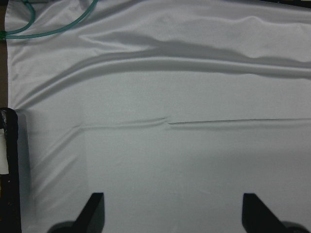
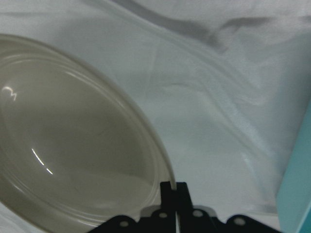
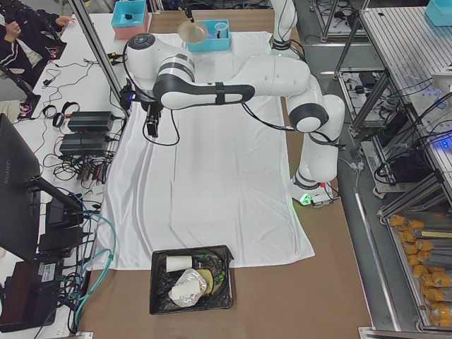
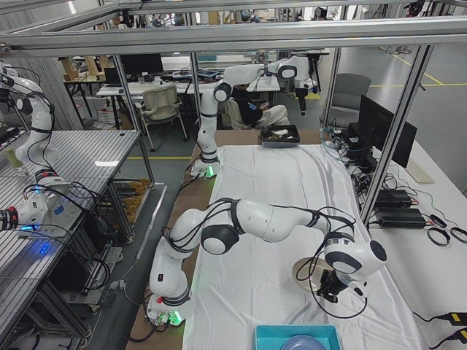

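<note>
A beige oval plate (image 2: pixel 73 136) is held by its rim in my right gripper, which is shut on it above the white cloth (image 2: pixel 223 121); in the camera left view the plate (image 3: pixel 191 32) appears at the far end, beside the blue bin (image 3: pixel 208 44). My left gripper hangs open over the cloth, its fingers wide apart with nothing between them.
The blue bin holds a cup (image 3: pixel 221 28) and dishes. A black lined bin (image 3: pixel 191 304) with white items and a crumpled bag sits at the cloth's near end. The middle of the cloth is clear. A monitor and cables line one side.
</note>
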